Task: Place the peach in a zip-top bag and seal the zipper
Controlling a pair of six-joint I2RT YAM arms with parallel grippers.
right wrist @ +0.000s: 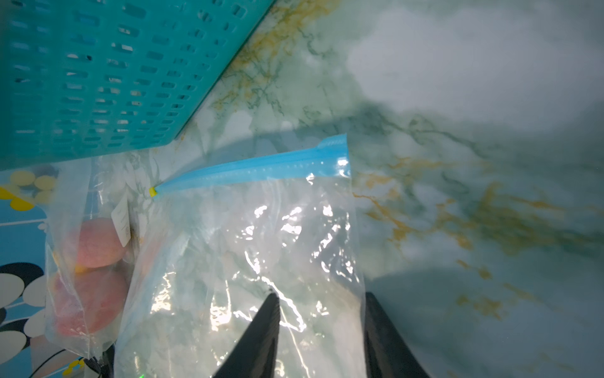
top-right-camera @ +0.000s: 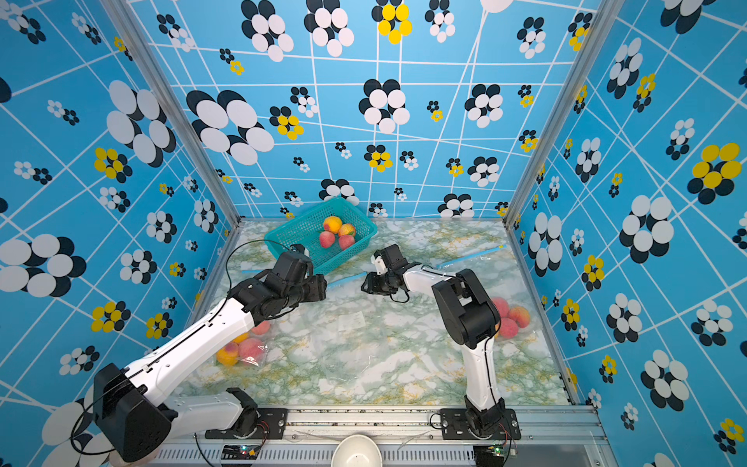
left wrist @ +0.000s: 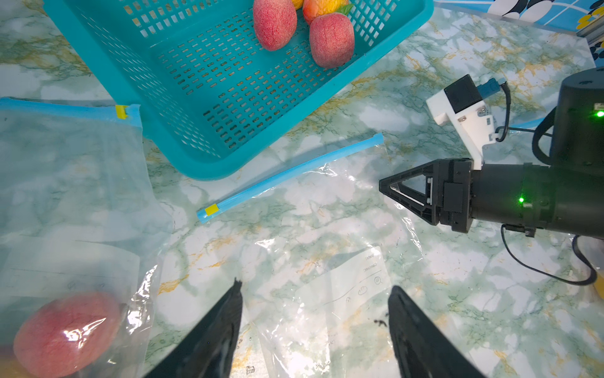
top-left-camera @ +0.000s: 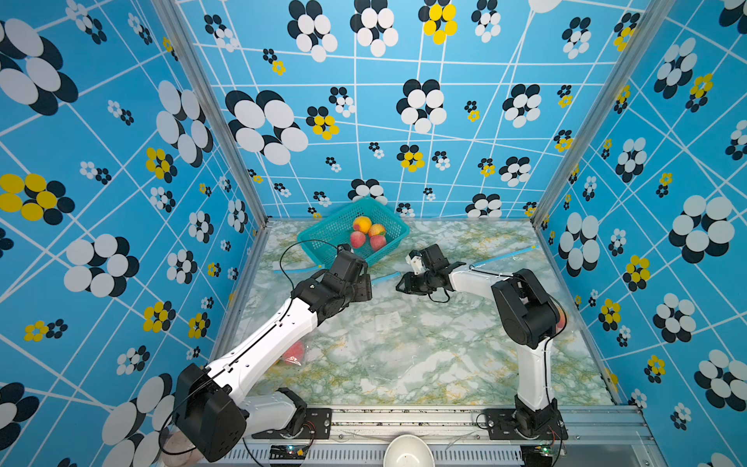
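Observation:
An empty clear zip bag [left wrist: 352, 277] lies flat at mid-table, its blue zipper strip [left wrist: 289, 177] towards the basket. Two red peaches [left wrist: 275, 25] show near the top of the left wrist view, inside the teal basket [left wrist: 207, 165]. Above the bag, my left gripper is open with nothing between its fingers. My right gripper comes in from the right near the bag's side edge. A gap stands between its fingers, with bag film seen beyond; I cannot tell whether they touch it.
Filled bags with fruit lie at left [top-right-camera: 237, 350] and at right [top-right-camera: 507, 319]. Another zipper strip [top-left-camera: 513, 253] lies at the back right. A white bowl [top-left-camera: 408, 451] stands at the front edge. Bare table shows between the basket and the right-hand strip.

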